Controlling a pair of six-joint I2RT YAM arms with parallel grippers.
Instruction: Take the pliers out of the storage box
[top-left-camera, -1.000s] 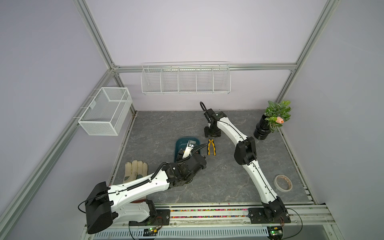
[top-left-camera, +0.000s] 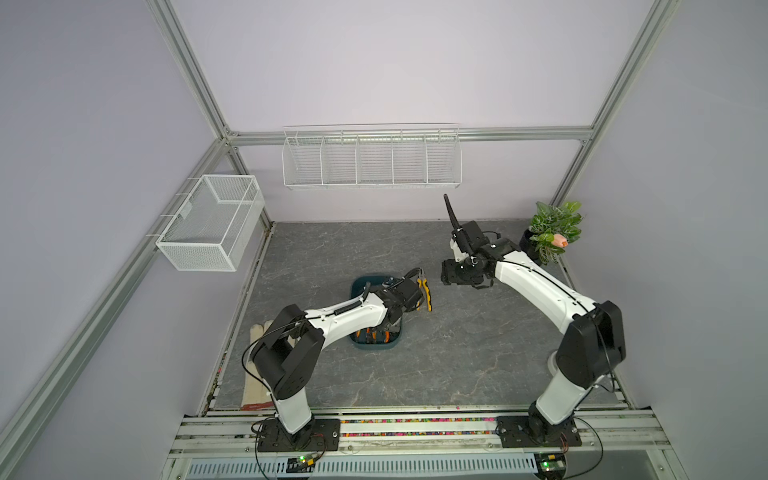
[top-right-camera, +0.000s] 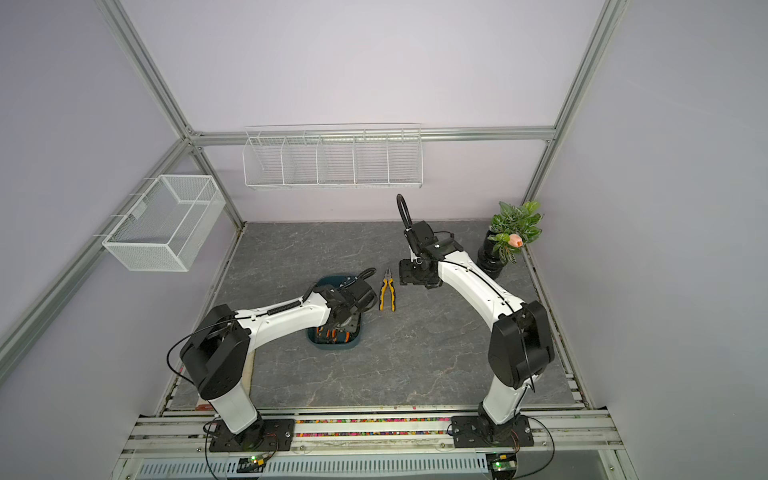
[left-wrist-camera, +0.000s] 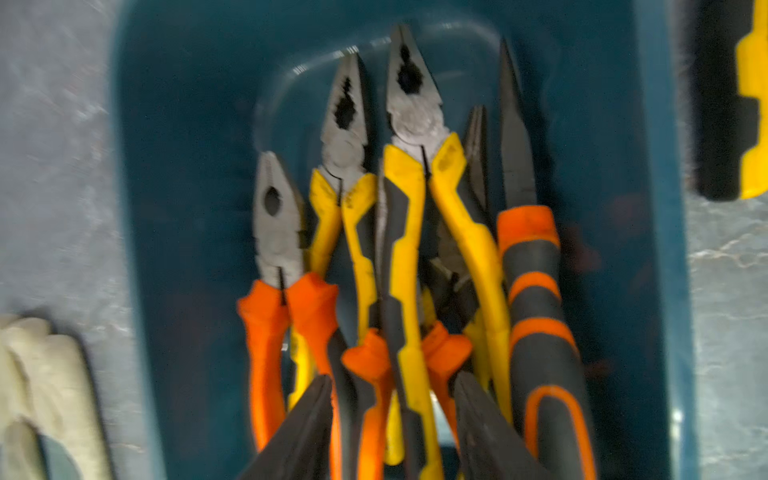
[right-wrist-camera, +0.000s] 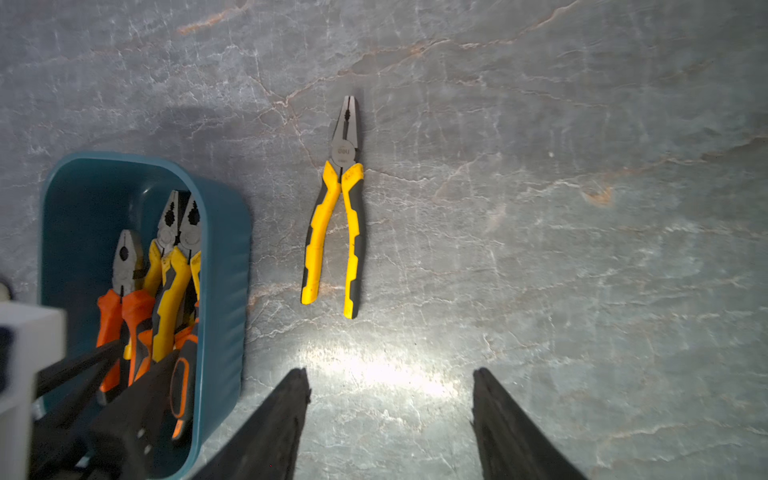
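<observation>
The teal storage box (top-right-camera: 334, 344) holds several pliers with yellow-black or orange-black handles and an orange-banded tool (left-wrist-camera: 536, 312). Over the box, my left gripper has its fingertips apart above the handles of the middle pliers (left-wrist-camera: 408, 320), with no clear grip on them. One pair of yellow-black pliers (right-wrist-camera: 353, 256) lies on the table right of the box. My right gripper hangs open right of the box, beyond those loose pliers, empty.
Work gloves (left-wrist-camera: 48, 392) lie left of the box. A plant in a black pot (top-right-camera: 489, 256) stands at the back right. Wire baskets (top-left-camera: 209, 224) hang on the left and back walls. The table's middle right is bare.
My left arm has moved toward the back and lower over the box. My right arm has swung right, away from the loose pliers.
</observation>
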